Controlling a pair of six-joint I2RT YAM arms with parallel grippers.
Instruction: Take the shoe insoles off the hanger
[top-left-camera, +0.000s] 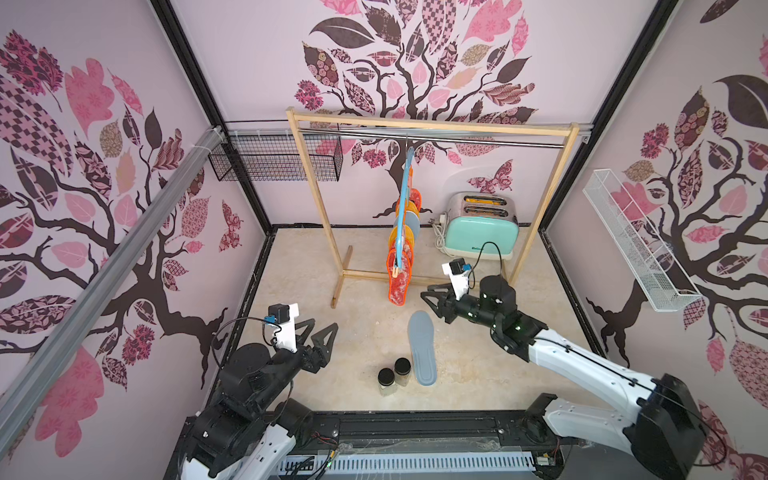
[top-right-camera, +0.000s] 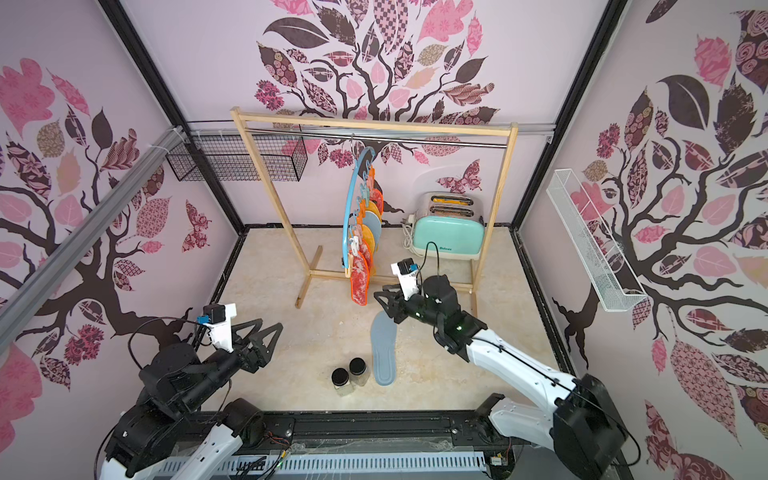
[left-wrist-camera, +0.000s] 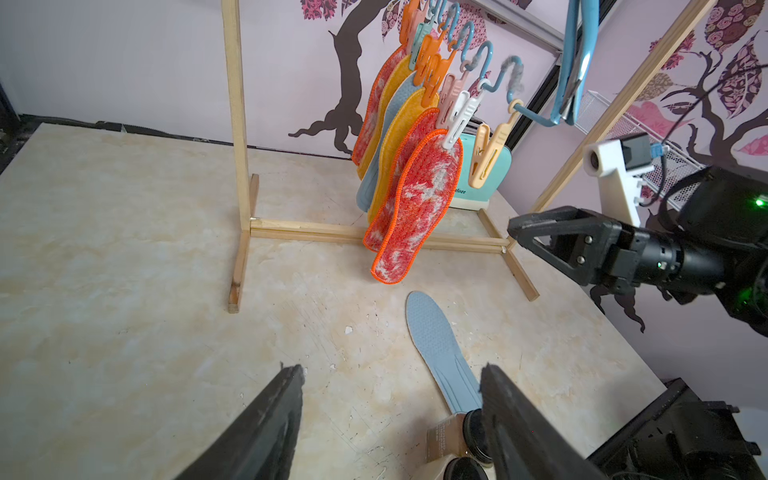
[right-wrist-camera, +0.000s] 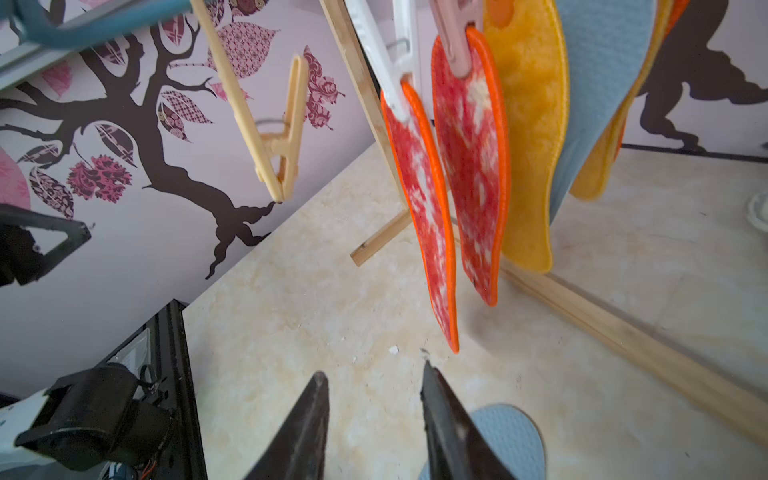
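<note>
From the blue hanger (top-right-camera: 349, 200) several insoles hang by clothespins: a red-orange pair (left-wrist-camera: 417, 206) in front, then yellow ones (right-wrist-camera: 532, 128) and a grey-blue one (right-wrist-camera: 600, 72) behind. The frontmost peach clothespin (left-wrist-camera: 492, 148) holds nothing. A grey-blue insole (top-left-camera: 421, 349) lies flat on the table. My right gripper is part open below and in front of the red-orange insoles, nothing between its fingers, touching none of them. Off to the left, my left gripper stands open and empty above the table.
Two dark-lidded jars (top-left-camera: 387, 377) stand left of the lying insole. The wooden rack (top-left-camera: 310, 192) surrounds the hanger, and a mint toaster (top-left-camera: 481, 232) sits behind at right. Table space on the left is free.
</note>
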